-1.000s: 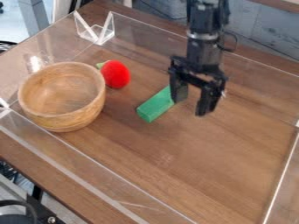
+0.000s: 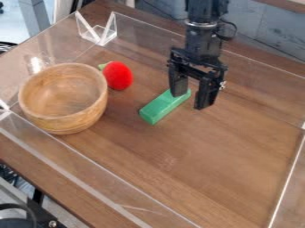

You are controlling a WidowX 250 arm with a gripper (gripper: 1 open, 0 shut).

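My black gripper (image 2: 191, 87) hangs from the top centre with its fingers spread open, over the upper right end of a green rectangular block (image 2: 160, 109) lying on the wooden table. I cannot tell whether a finger touches the block. A red round object (image 2: 118, 77) with a small green part lies left of the block, beside a large wooden bowl (image 2: 62, 110) at the left.
The wooden table (image 2: 202, 169) is clear at the right and front. Clear plastic pieces stand along the left and back edges, and a pale panel runs along the back right.
Compared with one second ago, my gripper has shifted slightly and now shows sharp where it was blurred. The block, red object and bowl have not visibly moved.
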